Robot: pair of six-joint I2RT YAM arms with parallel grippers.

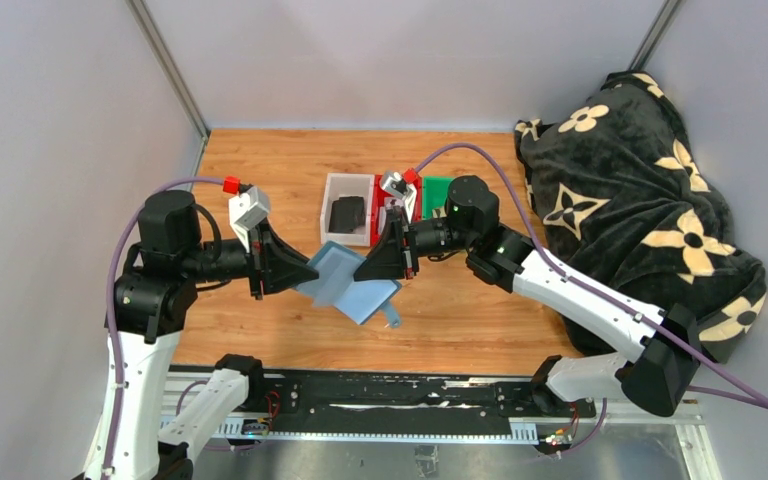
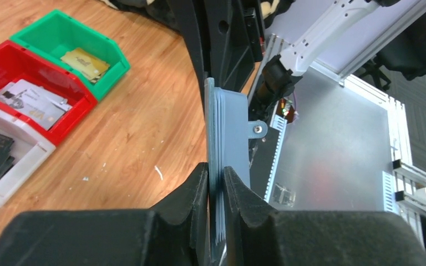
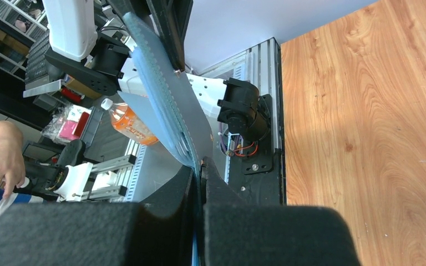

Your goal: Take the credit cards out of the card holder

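Note:
The light blue card holder (image 1: 363,298) is spread open in mid-air between both arms, above the wooden table. My right gripper (image 1: 361,273) is shut on its right part; in the right wrist view the folded holder (image 3: 172,105) runs down between the fingertips. From the left comes my left gripper (image 1: 312,272), its fingers on either side of the holder's edge. Several thin layers of the holder (image 2: 227,133) show edge-on between those fingers in the left wrist view. Whether they press on it is unclear. A small snap strap (image 2: 257,129) sticks out. No card can be made out inside.
Behind the arms stand a white bin (image 2: 33,160) with dark items, a red bin (image 2: 69,122) with pale cards and a green bin (image 2: 111,77) with a yellowish card. A dark patterned blanket (image 1: 640,210) lies at the right. The front table area is clear.

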